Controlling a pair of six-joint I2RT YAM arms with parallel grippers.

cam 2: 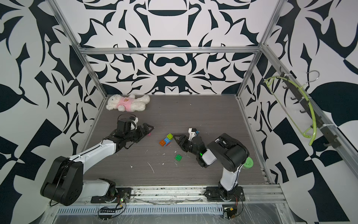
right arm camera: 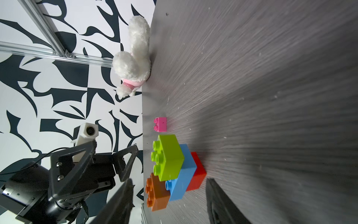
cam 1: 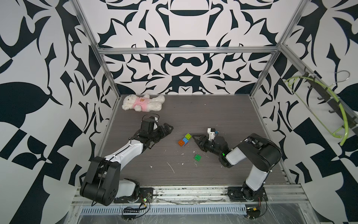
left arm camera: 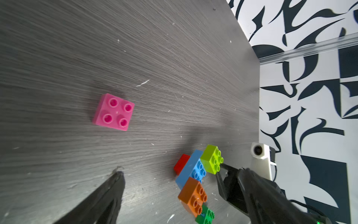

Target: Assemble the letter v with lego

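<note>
A joined lego piece sits mid-table: lime brick (right arm camera: 169,158), blue brick (right arm camera: 182,177), orange brick (right arm camera: 159,194) and red brick (right arm camera: 197,171). A pink brick (left arm camera: 113,111) lies alone near my left gripper (cam 1: 167,128), which is open with nothing between its fingers and shows open in the left wrist view. My right gripper is open just right of the joined piece, its fingertips short of it. A green brick (cam 1: 197,157) lies alone in front of the piece.
A white bear in a pink shirt (cam 1: 143,103) lies at the back left. A green hanger (cam 1: 343,119) hangs on the right wall. The back right of the table (cam 1: 220,112) is clear.
</note>
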